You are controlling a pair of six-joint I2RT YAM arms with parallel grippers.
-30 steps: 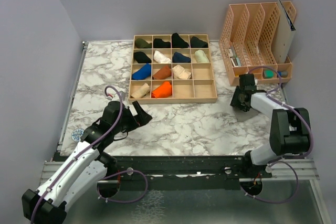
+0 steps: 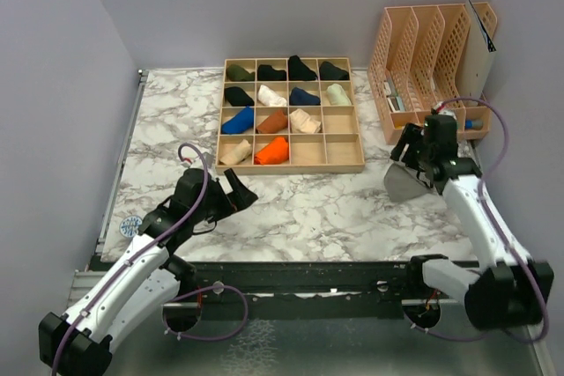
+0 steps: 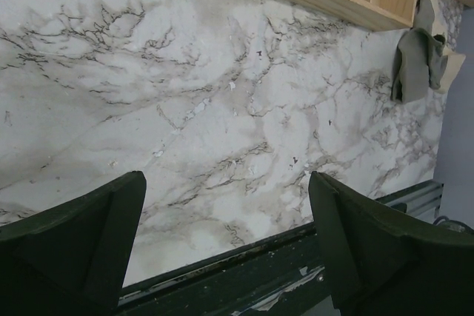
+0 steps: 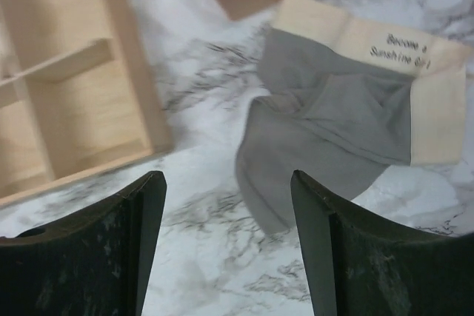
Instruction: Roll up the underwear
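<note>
Grey underwear with a cream waistband lettered in dark print lies crumpled on the marble table at the right. Its grey cloth (image 4: 318, 138) is loosely folded over, and the cream band (image 4: 359, 38) runs along its far and right sides. From above, part of the underwear (image 2: 405, 184) shows below my right gripper (image 2: 401, 149), which hides the rest. That gripper is open above the cloth, holding nothing. In the left wrist view the underwear (image 3: 416, 61) is at the far right. Well away from it, my left gripper (image 2: 241, 188) stands open and empty over the left part of the table.
A wooden grid box (image 2: 295, 168) holds several rolled cloths; some compartments at its right are empty. Behind the underwear stands a peach slotted organiser (image 2: 399, 59) with a few items. The marble table (image 2: 317, 217) is clear between the arms.
The right gripper has come up off the underwear and opened; the right arm has drawn back and up, uncovering more of the grey cloth. The left arm stays put.
</note>
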